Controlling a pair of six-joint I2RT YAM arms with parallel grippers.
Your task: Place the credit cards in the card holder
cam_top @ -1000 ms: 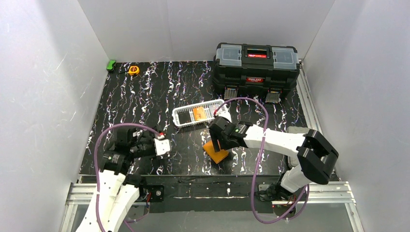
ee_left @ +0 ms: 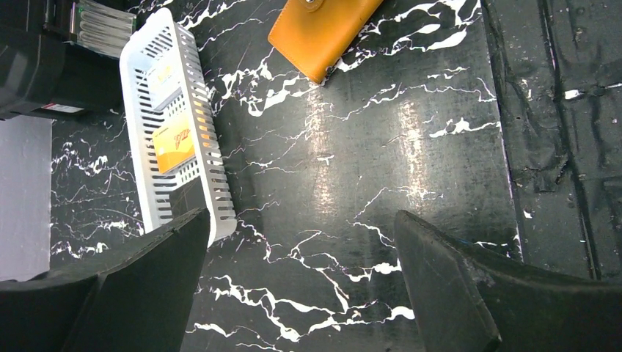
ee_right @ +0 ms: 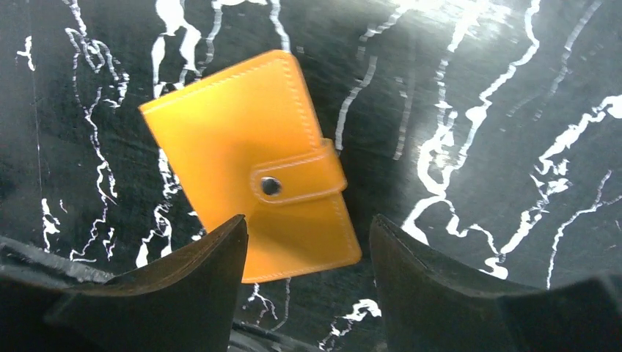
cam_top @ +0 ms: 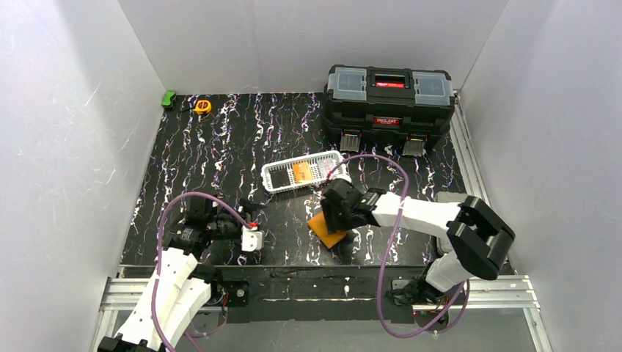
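Observation:
An orange card holder with a snapped strap lies flat on the table, also at the top of the left wrist view (ee_left: 323, 37). My right gripper hangs just over its lower end, fingers apart, part open. My left gripper is open and empty, left of the holder. A white slotted basket (ee_left: 214, 176) behind holds an orange card (ee_left: 174, 147), a pale card (ee_left: 163, 77) and a dark one (ee_left: 187, 194).
A black toolbox (cam_top: 389, 110) stands at the back right; a tape measure (cam_top: 203, 107) and green object (cam_top: 169, 99) lie back left. The table's middle left (cam_top: 235, 147) is clear.
In the top view my right gripper has shifted slightly over the card holder, and my left arm has moved a little. The holder and basket look unmoved.

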